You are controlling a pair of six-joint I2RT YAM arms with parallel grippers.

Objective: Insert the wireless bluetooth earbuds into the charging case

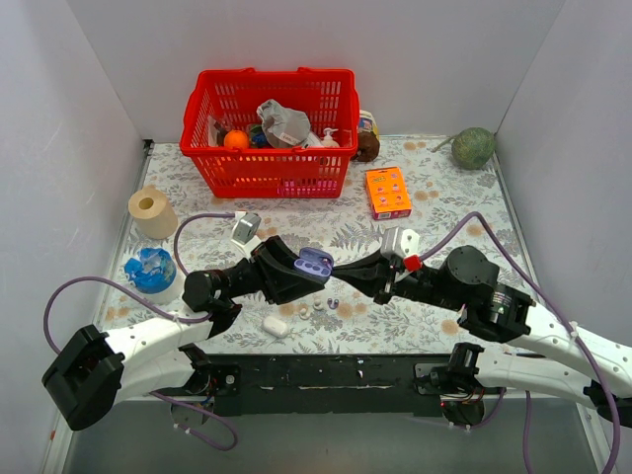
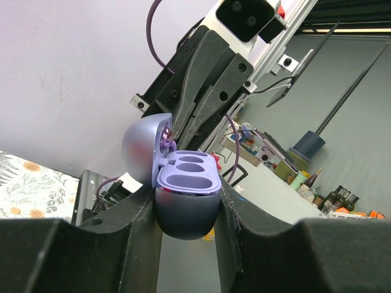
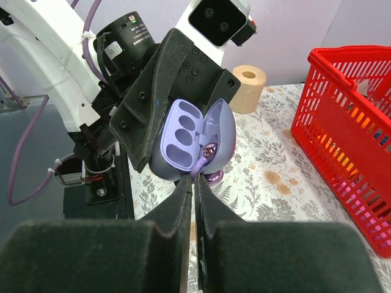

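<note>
My left gripper is shut on the purple charging case (image 1: 314, 263), whose lid stands open. The empty wells of the case (image 3: 185, 135) face up in the right wrist view. A shiny earbud (image 3: 209, 151) with a purple stem lies against the inside of the lid, its stem pointing at my right gripper. That gripper's fingers (image 3: 178, 213) are close together, a thin gap between them, right at the stem. Whether they grip it cannot be told. In the left wrist view the earbud (image 2: 165, 138) is partly hidden by the lid.
Small earbud-like pieces (image 1: 333, 303) and a white case (image 1: 276, 326) lie on the patterned table below the grippers. A red basket (image 1: 270, 178) stands at the back, with an orange box (image 1: 387, 193) to its right. A tape roll (image 1: 151, 211) stands at the left.
</note>
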